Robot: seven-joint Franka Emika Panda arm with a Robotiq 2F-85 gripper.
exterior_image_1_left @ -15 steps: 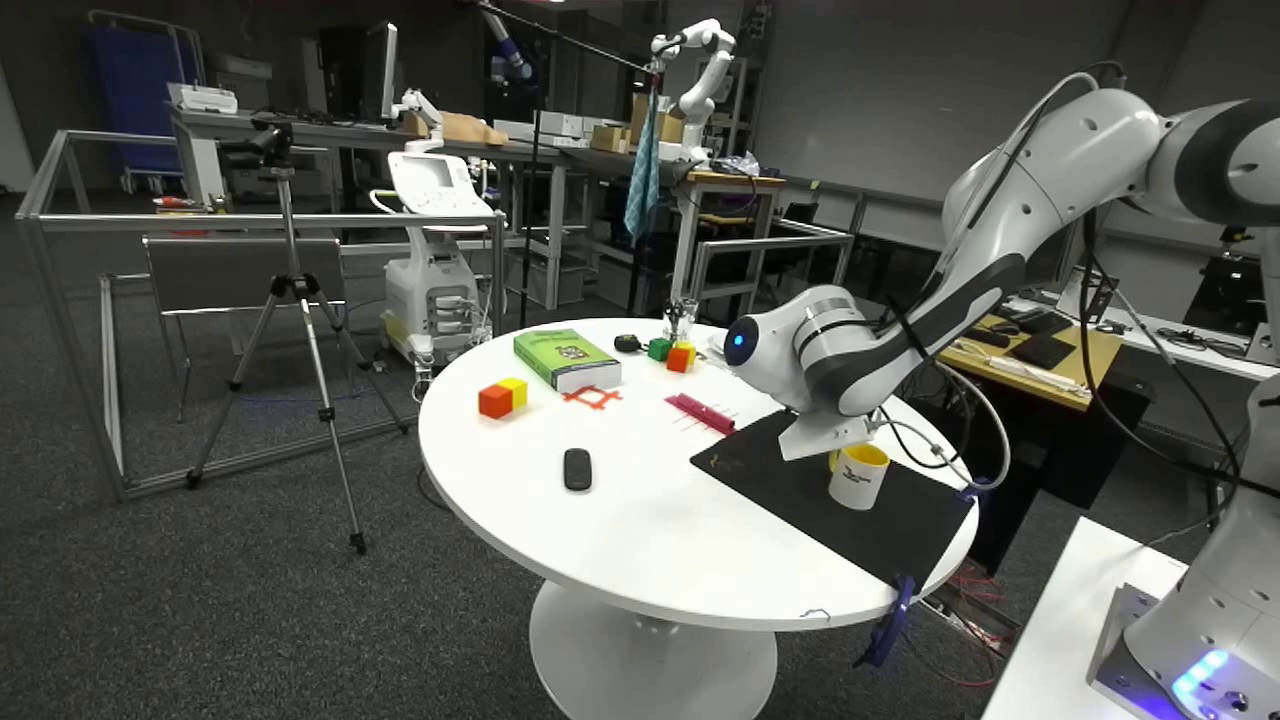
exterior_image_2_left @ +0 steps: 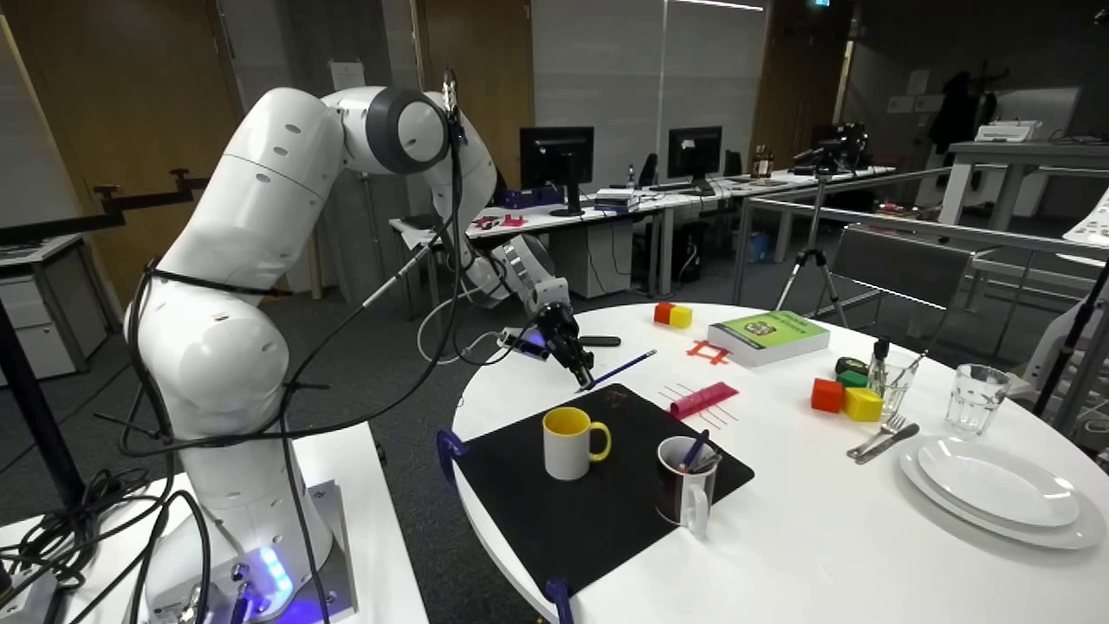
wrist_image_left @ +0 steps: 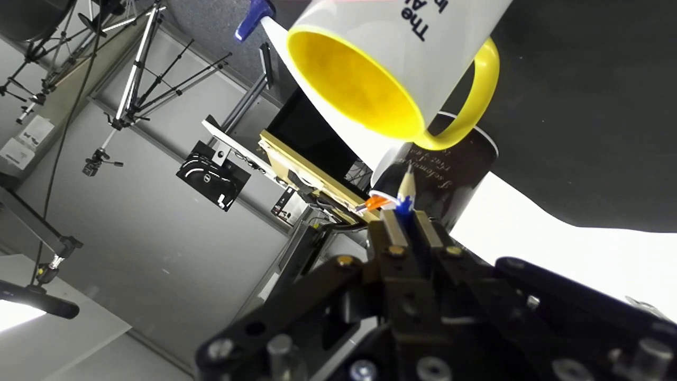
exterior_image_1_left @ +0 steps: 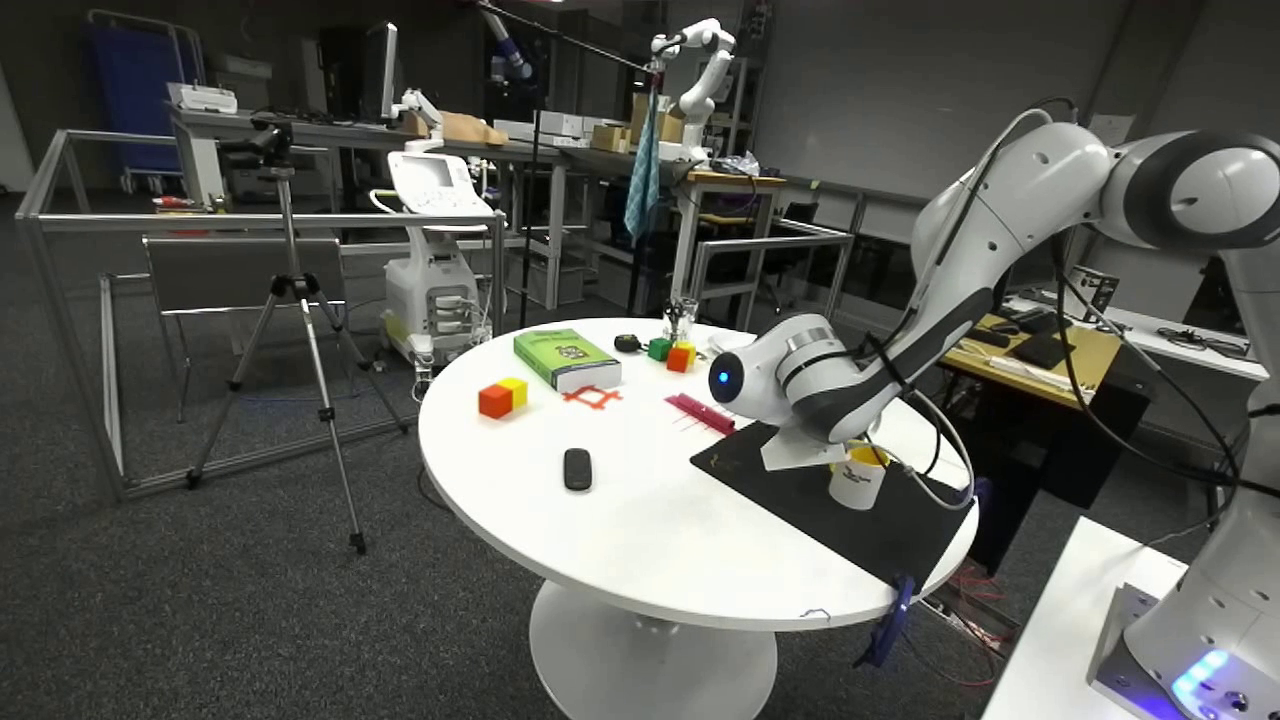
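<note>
A blue pencil (exterior_image_2_left: 629, 366) slants between the fingers of my gripper (exterior_image_2_left: 584, 384), which is shut on it. In the wrist view its bare wooden point (wrist_image_left: 407, 183) juts past the fingertips of the gripper. A white mug with yellow inside (exterior_image_2_left: 567, 449) stands upright on the black mat, nearer the camera than my gripper in exterior view 2. Close by, a dark-and-white mug (exterior_image_2_left: 686, 489) holds pens. In exterior view 1 the arm hides the fingers and the pencil, while part of the yellow-lined mug (exterior_image_1_left: 857, 481) shows below the arm.
The black mat (exterior_image_2_left: 520, 520) lies along the table edge, held by blue clamps (exterior_image_2_left: 558, 598). A pink-red object (exterior_image_2_left: 703, 399) and a green book (exterior_image_2_left: 769, 334) lie beyond it. Colored blocks (exterior_image_2_left: 828, 395), glasses (exterior_image_2_left: 977, 399) and stacked plates (exterior_image_2_left: 1003, 489) occupy the other side.
In exterior view 1 the arm has shifted left and somewhat lower. Its wrist now covers more of the area behind the yellow-lined mug; the objects on the table look unmoved.
</note>
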